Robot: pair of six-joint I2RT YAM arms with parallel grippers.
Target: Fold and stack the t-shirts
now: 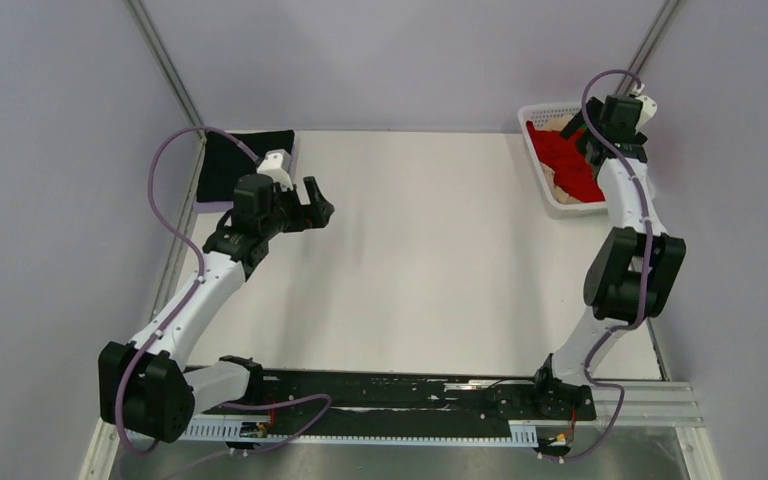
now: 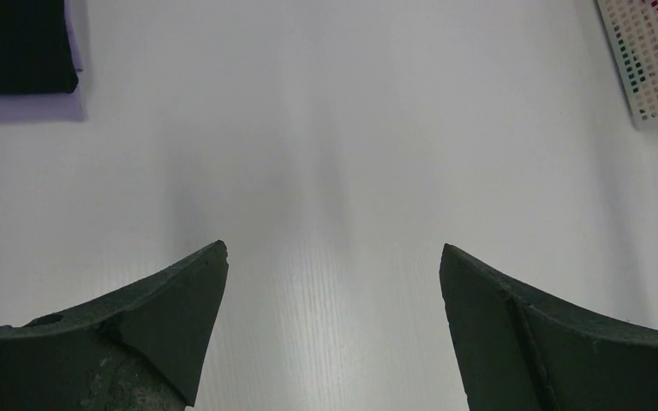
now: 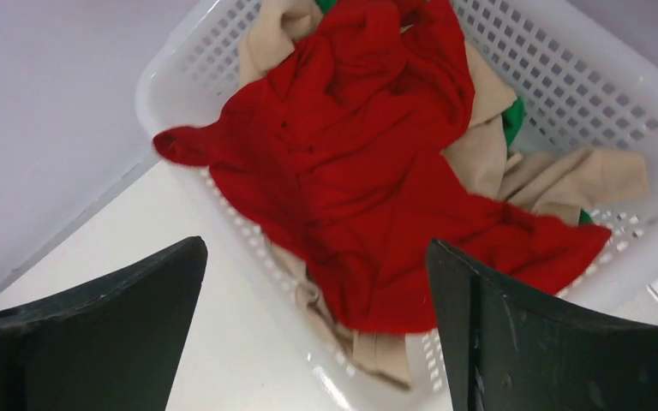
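Observation:
A crumpled red shirt (image 3: 368, 163) lies on top in the white basket (image 1: 561, 209), with beige cloth (image 3: 583, 180) and bits of green cloth (image 3: 514, 120) showing under and around it. My right gripper is over the basket, its fingers open and apart from the cloth as far as I can tell. On the left of the table, a folded black shirt (image 1: 222, 170) rests on a lilac folded layer (image 2: 26, 108). My left gripper (image 1: 320, 203) hovers open just right of that stack, with only bare table between its fingers.
The white table (image 1: 410, 250) is clear between the stack and the basket. Walls close in the back and both sides; the basket stands in the back right corner by the right wall (image 1: 730, 200).

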